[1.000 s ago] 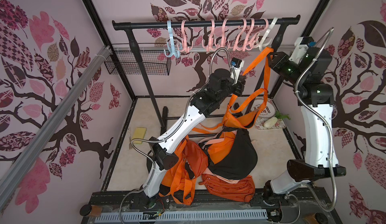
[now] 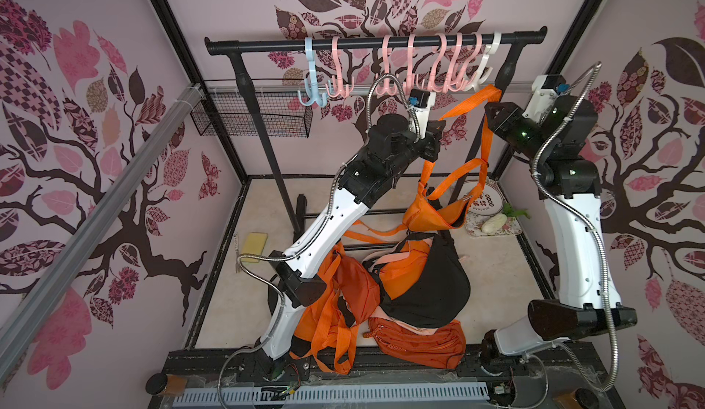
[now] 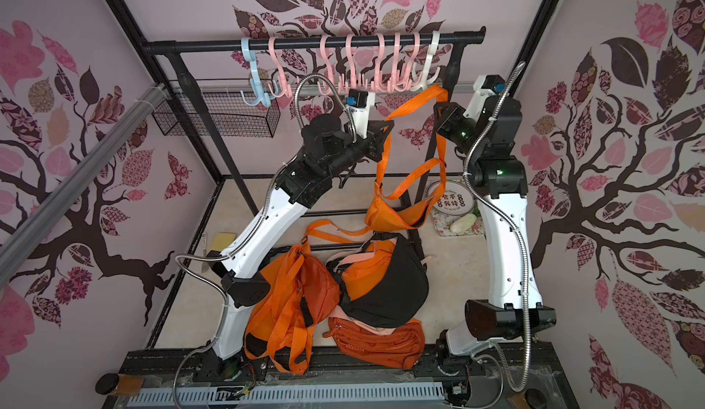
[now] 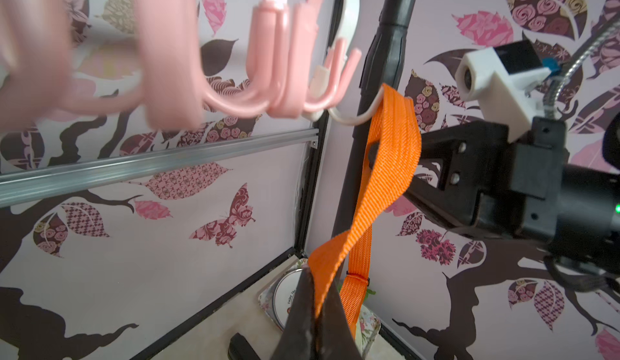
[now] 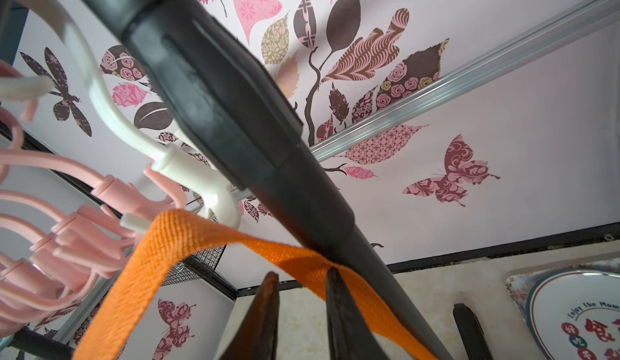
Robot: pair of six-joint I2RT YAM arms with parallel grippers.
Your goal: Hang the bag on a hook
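Note:
An orange bag (image 2: 433, 210) hangs partly lifted by its strap (image 4: 394, 146). The strap's upper bend is beside the lower curve of the white hook (image 4: 352, 117) at the rail's right end, not hung on it. My left gripper is shut on the strap below and left of that bend. Right of the hook, my right gripper is part open at the strap, beside the black post. Whether the strap lies between its fingers is unclear.
Pink hooks (image 3: 351, 60) and a blue hook (image 3: 253, 78) share the black rail (image 3: 183, 45). Other bags (image 2: 337, 299) lie below on the floor. A round plate (image 2: 484, 203) sits at back right. The black post (image 5: 258, 146) stands close to my right gripper.
My left gripper has moved slightly up with the strap. My right gripper has shifted slightly left compared with about a second ago, closer to the strap.

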